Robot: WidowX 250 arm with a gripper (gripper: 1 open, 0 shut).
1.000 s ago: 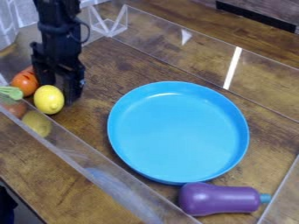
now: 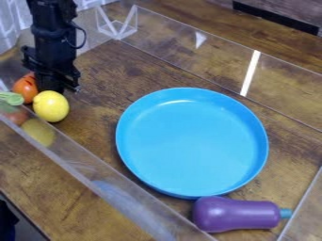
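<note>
The black gripper point(image 2: 53, 75) hangs at the left of the camera view, low behind a yellow lemon-like object point(image 2: 51, 106) and an orange carrot-like object with a pale green top point(image 2: 25, 85). Its fingertips are partly hidden by these objects, and nothing shows held between them; it looks shut. The yellow object rests against the clear left wall, right of the orange one.
A large blue plate point(image 2: 189, 141) fills the centre right, with a purple eggplant-like object point(image 2: 236, 214) at its lower right. Clear walls border the wooden surface point(image 2: 145, 66), which is bare between the gripper and the plate's far side.
The gripper has shifted left, toward the clear wall and behind the yellow and orange objects. The yellow object has shifted slightly.
</note>
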